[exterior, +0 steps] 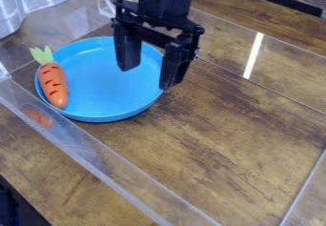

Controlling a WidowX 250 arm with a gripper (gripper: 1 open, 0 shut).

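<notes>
A dark robot gripper (149, 60) hangs in the upper middle of the camera view, its two fingers apart and pointing down over the right part of a blue round plate (99, 98), with nothing visible between them. An orange carrot toy (52, 84) with a pale green top lies at the plate's left edge, left of the gripper and apart from it.
A wooden floor (235, 149) is clear to the right and front. Clear plastic edging (95, 163) runs diagonally along the lower left and along the right. A crumpled clear or white material sits at the top left.
</notes>
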